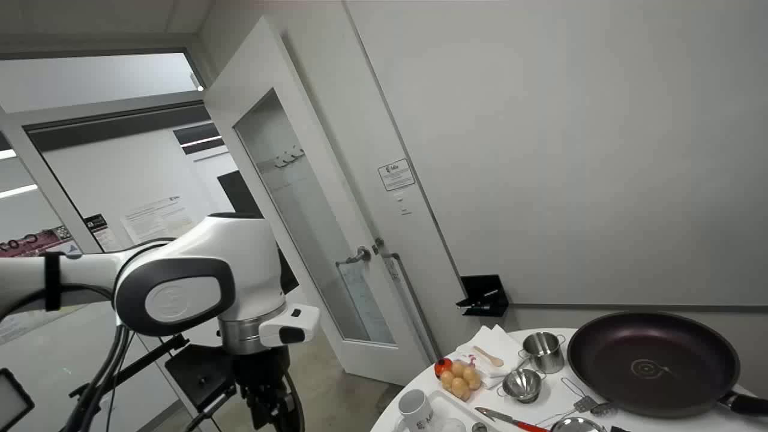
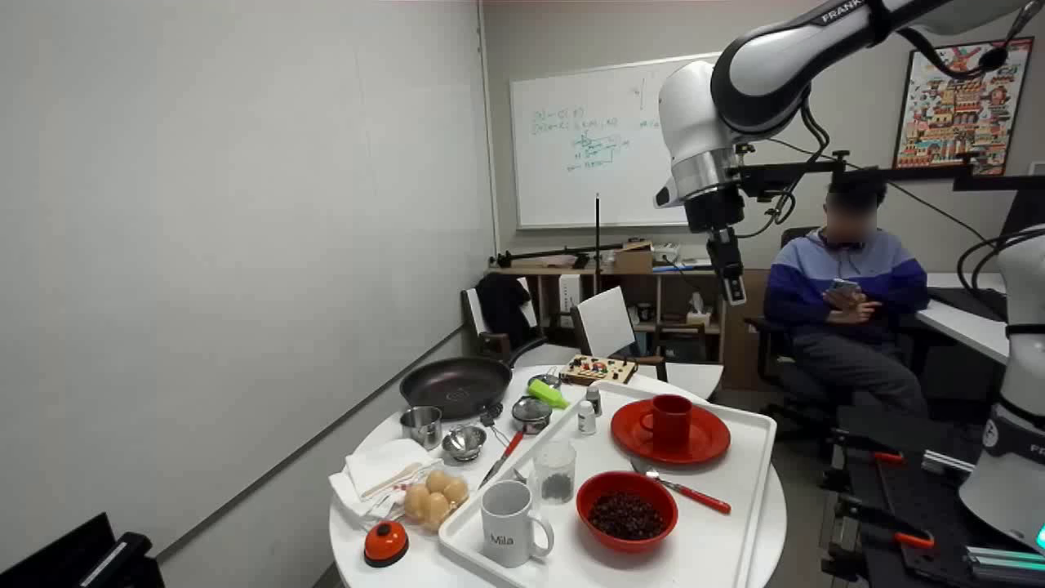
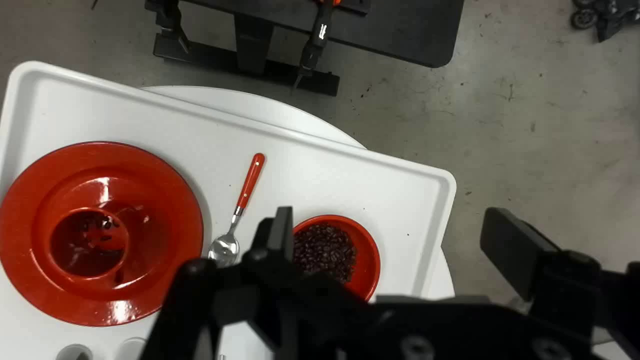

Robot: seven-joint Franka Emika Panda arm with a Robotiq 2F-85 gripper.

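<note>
High above the white tray [image 2: 725,529] my gripper [image 2: 734,291] hangs clear of everything. Its fingers stand wide apart in the wrist view, and nothing is between them; the gripper is open. On the tray, a red bowl [image 3: 367,255] of dark beans lies below the left finger, partly hidden by it. A red-handled spoon [image 3: 250,180] rests beside the bowl. The red mug [image 2: 670,421] stands on the red plate [image 2: 627,431]. A white mug [image 2: 504,524] and a clear glass [image 2: 555,470] are at the tray's left side.
Around the tray on the round table are eggs [image 2: 431,501], an orange timer [image 2: 386,542], a large pan [image 2: 458,387], a steel cup [image 2: 421,426], a green bottle [image 2: 549,394] and a red-handled knife [image 2: 504,456]. A person [image 2: 847,284] sits behind the arm. The air around the gripper is free.
</note>
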